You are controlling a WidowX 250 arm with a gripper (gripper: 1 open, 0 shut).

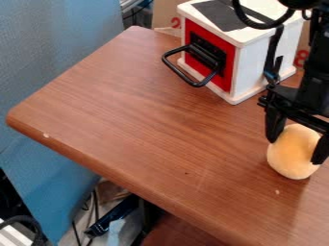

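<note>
My black gripper (295, 144) reaches down at the right edge, its fingers around the top of a pale, round, peach-coloured object (293, 159) that rests on the wooden table (141, 125). Whether the fingers press on it or only straddle it, I cannot tell.
A white box (243, 78) with a red front (203, 48) and a black handle (180, 72) stands at the back right. The middle and left of the table are bare. A blue fabric panel (52, 58) lines the left side, with cables below.
</note>
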